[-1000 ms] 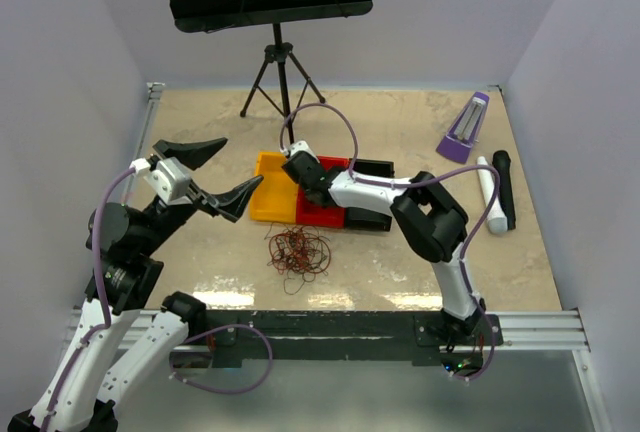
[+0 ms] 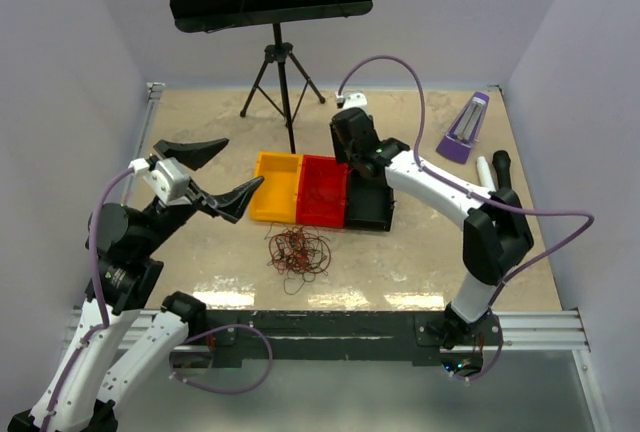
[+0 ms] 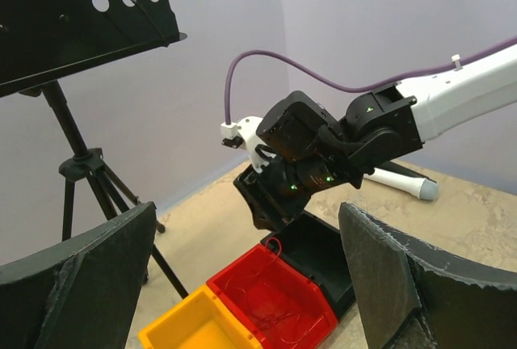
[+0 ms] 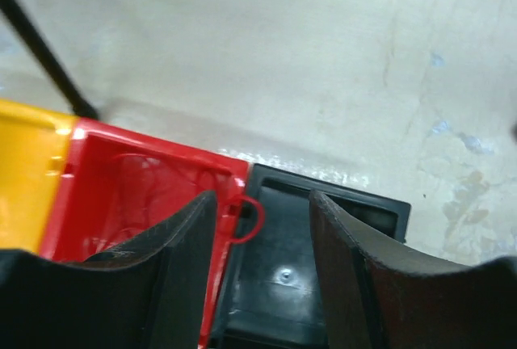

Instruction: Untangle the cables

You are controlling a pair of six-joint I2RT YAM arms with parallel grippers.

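Observation:
A tangled pile of reddish-brown cables [image 2: 299, 251] lies on the table in front of the bins. Inside the red bin [image 3: 271, 288] is some thin red cable, with one loop [image 4: 259, 221] poking over the wall shared with the black bin [image 4: 279, 272]. My right gripper is above the red and black bins, open; the loop appears between its fingers in the right wrist view but is not gripped. Off to the left, my left gripper [image 2: 244, 161] stands open in the air with nothing between its fingers.
The yellow bin [image 2: 276, 184] adjoins the red one. Behind stands a black tripod stand [image 2: 281, 92]. A purple holder [image 2: 463, 129] and a white cylinder [image 2: 485, 172] lie at the right. The table's front left and right are clear.
My right arm has risen from the red bin and swung right and back, and its gripper has opened above the bins. The left arm and the cable pile have not moved.

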